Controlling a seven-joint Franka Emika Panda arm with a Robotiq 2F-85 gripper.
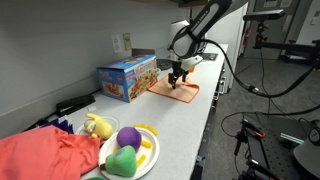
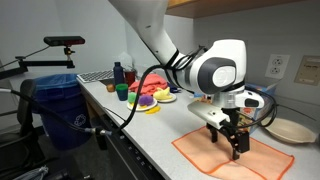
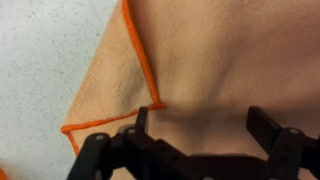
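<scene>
An orange-tan cloth with a bright orange hem lies on the counter, one corner folded over in the wrist view. It spreads mostly flat in exterior view 2, where the cloth reaches under the arm. My gripper is open just above the cloth, its fingers well apart and no fabric between them. In exterior view 1 the gripper hangs low over the cloth at the counter's far end.
A blue box stands against the wall left of the cloth. Nearer are a plate with toy produce and a red cloth. In exterior view 2 a bowl sits behind the cloth. The counter in front is otherwise clear.
</scene>
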